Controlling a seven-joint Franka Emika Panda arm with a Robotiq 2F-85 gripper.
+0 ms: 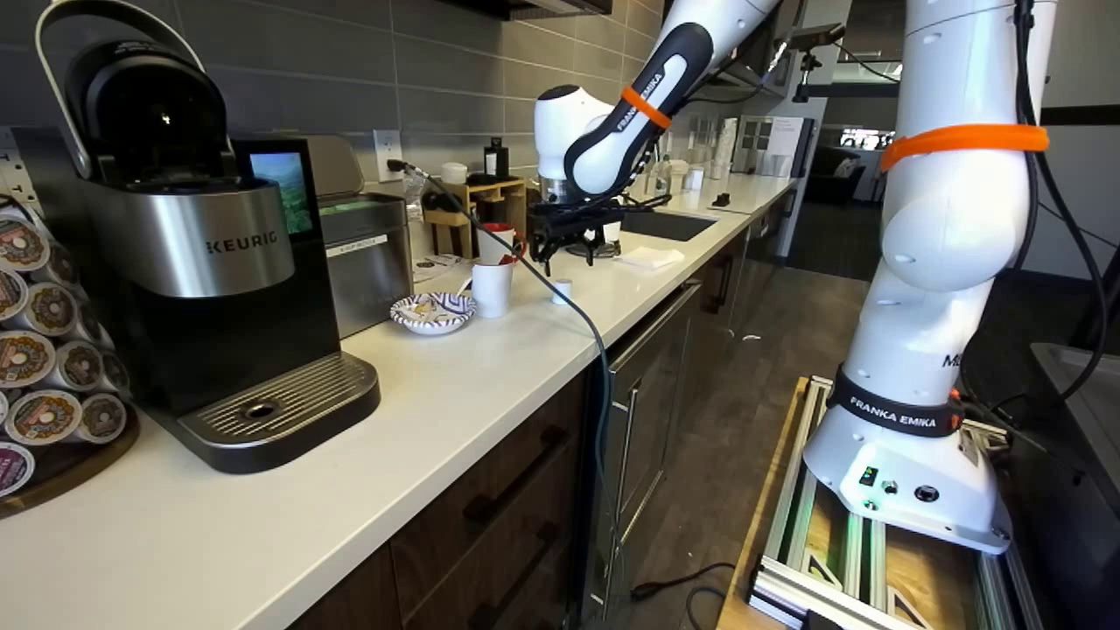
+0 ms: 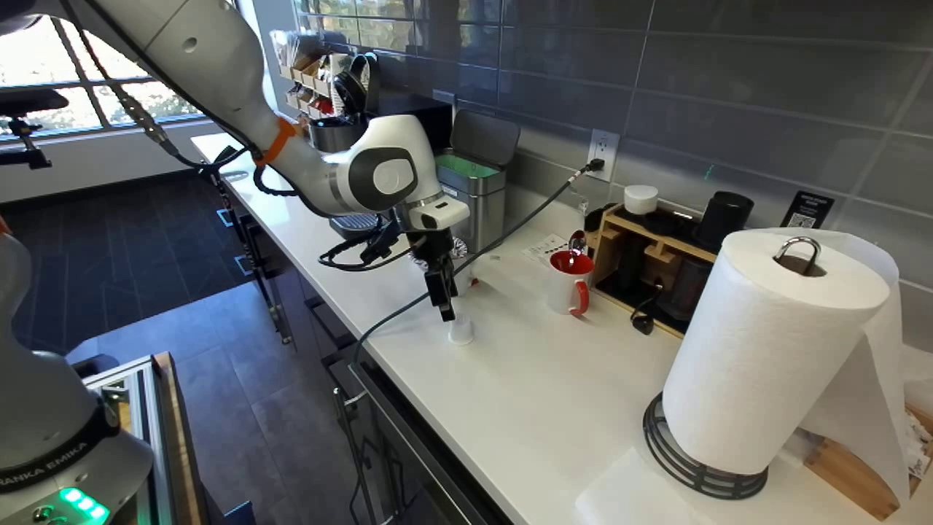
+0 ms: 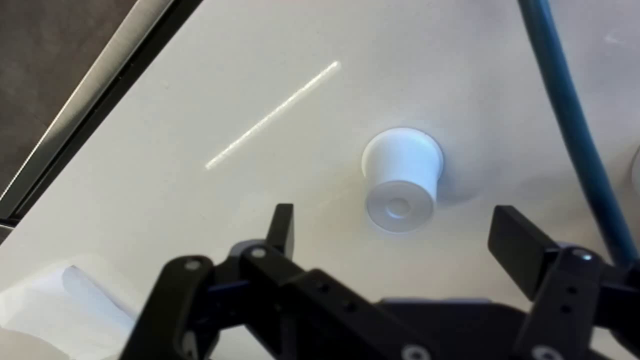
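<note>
A small white pod-like cup [image 3: 403,165] stands on the white counter, its narrower round end facing up in the wrist view. My gripper is open above the counter, its two dark fingers wide apart, with nothing held between them. Seen from the wrist, the cup lies in the space ahead of and between the fingertips. In exterior view 2 the gripper [image 2: 447,313] hangs just over the white cup [image 2: 461,329], pointing down. Exterior view 1 has the cup [image 1: 563,290] below the gripper [image 1: 562,257].
A blue-green cable [image 3: 579,129] crosses the counter beside the cup. Red-and-white mugs [image 2: 570,284], a patterned bowl [image 1: 432,313], a Keurig machine [image 1: 199,241] and a paper towel roll [image 2: 770,350] stand around. Counter between cup and paper roll is mostly clear.
</note>
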